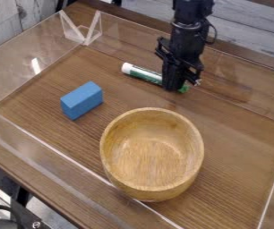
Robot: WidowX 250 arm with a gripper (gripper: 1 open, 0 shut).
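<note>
The black gripper [173, 79] hangs from the arm at the upper middle, its tip low over the right end of a white and green tube [143, 73] lying on the wooden table. The fingers look shut; whether anything is between them is hard to see, as the dark gripper hides that end of the tube.
A blue block [81, 101] sits to the left, and a large empty tan bowl [151, 154] takes up the lower middle. The wooden table [232, 125] is clear on the right. A clear plastic object stands at the back left.
</note>
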